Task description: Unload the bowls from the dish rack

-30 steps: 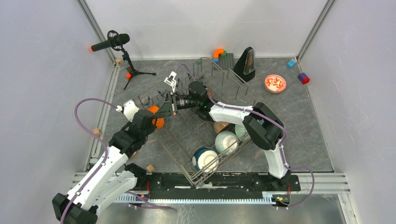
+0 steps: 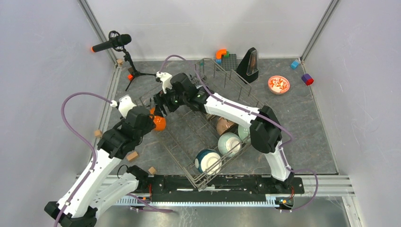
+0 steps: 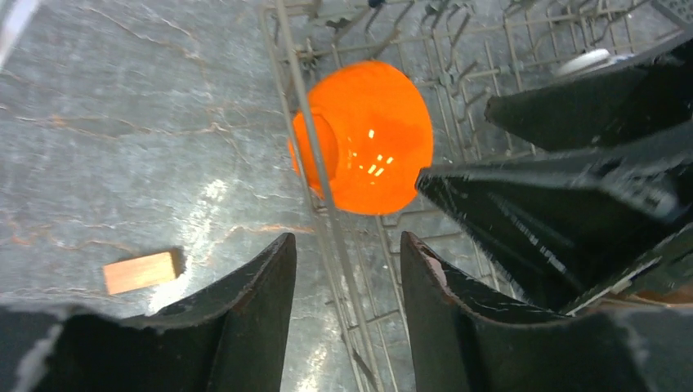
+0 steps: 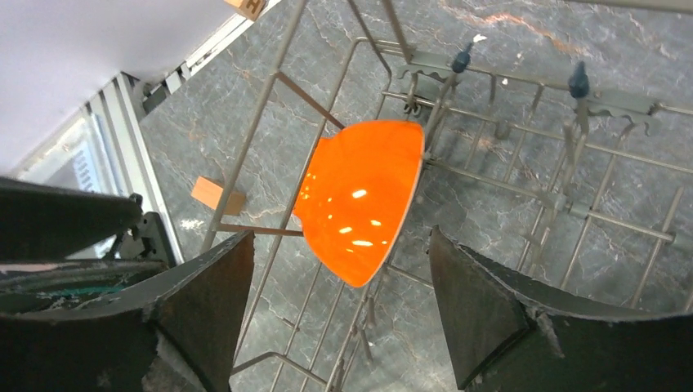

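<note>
An orange bowl (image 2: 159,123) leans on its side against the left wire wall of the dish rack (image 2: 173,160). In the left wrist view the bowl (image 3: 376,139) lies beyond my left gripper, whose fingers stand apart with nothing between them. The right wrist view shows the same bowl (image 4: 355,196) past the tips of my right gripper, also open and empty. Along the rack's right side rest a blue-and-white bowl (image 2: 208,161), a pale green bowl (image 2: 230,144) and a brown bowl (image 2: 224,126). Another green bowl (image 2: 243,132) is partly hidden by the right arm.
A red-patterned bowl (image 2: 278,84) sits on the counter at the right, with free room around it. Behind the rack stands a black pointed object (image 2: 248,65). At the left are a microphone stand (image 2: 135,71) and small wooden blocks (image 2: 132,156).
My right gripper has turned and shifted left, closer to the orange bowl. The left gripper has drawn back slightly left. The orange bowl is still in the rack.
</note>
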